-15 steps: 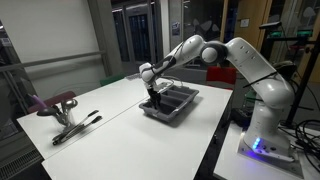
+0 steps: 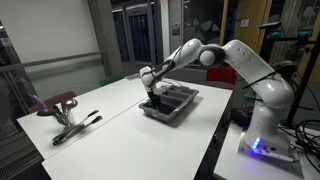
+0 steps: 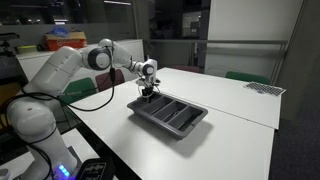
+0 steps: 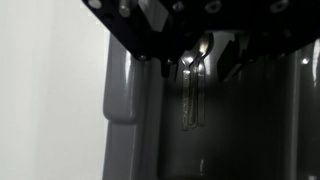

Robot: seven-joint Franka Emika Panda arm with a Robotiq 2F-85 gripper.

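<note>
A grey divided tray (image 3: 151,119) rests on the white table, its compartments running side by side. My gripper (image 2: 153,101) points down into the tray's end compartment; exterior view 2 also shows the gripper (image 3: 149,97) at that end. Inside the compartment, in the wrist view, lie slim metal utensils (image 4: 191,105), their handles toward the middle of the picture. The dark fingers (image 4: 166,68) stand apart on either side of the utensils' upper parts, so the fingers look open. Shadow hides whether either finger touches the metal.
The tray's side wall (image 4: 118,75) is close beside the gripper in the wrist view. A holder full of utensils (image 2: 66,112) stands farther left on the table, with dark tongs (image 2: 79,129) by it. A flat checkerboard sheet (image 3: 263,88) lies at the back. The front of the table is clear.
</note>
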